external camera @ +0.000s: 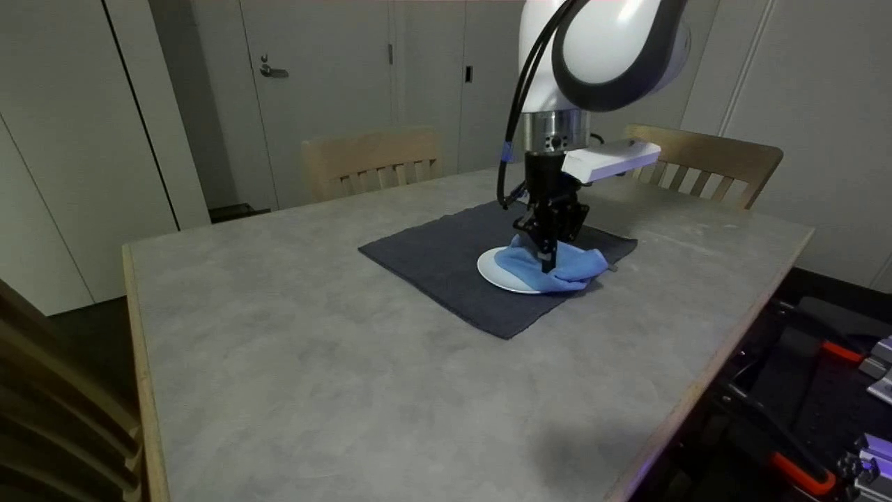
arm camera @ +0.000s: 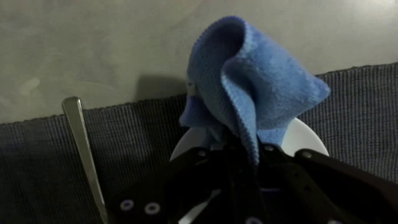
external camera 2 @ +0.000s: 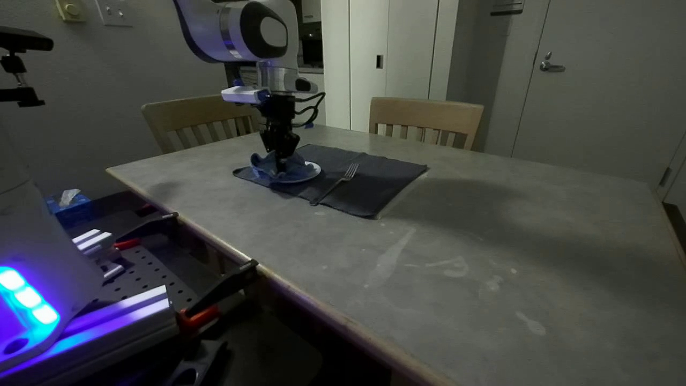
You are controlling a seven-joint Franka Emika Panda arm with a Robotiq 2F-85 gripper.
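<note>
A crumpled blue cloth (external camera: pixel 579 265) is gripped low over the white plate (external camera: pixel 497 272), covering much of it. My gripper (external camera: pixel 548 266) is shut on the cloth, its fingers pointing down. In the wrist view the cloth (arm camera: pixel 276 78) rises in folds from between the fingers and overhangs the plate's far edge; the plate (arm camera: pixel 304 138) shows on both sides of it. From the second exterior view, the cloth (external camera 2: pixel 260 166) drapes over the plate (external camera 2: pixel 312 169) at one end of the mat. Whether the cloth's underside rests on the plate cannot be told.
The plate lies on a dark grey placemat (external camera: pixel 435 251). A fork (external camera 2: pixel 338 184) lies on the mat beside the plate, its handle (arm camera: pixel 84 142) reaching past the mat's edge. Most of the grey table (external camera: pixel 334 368) is bare. Wooden chairs stand at its far edge.
</note>
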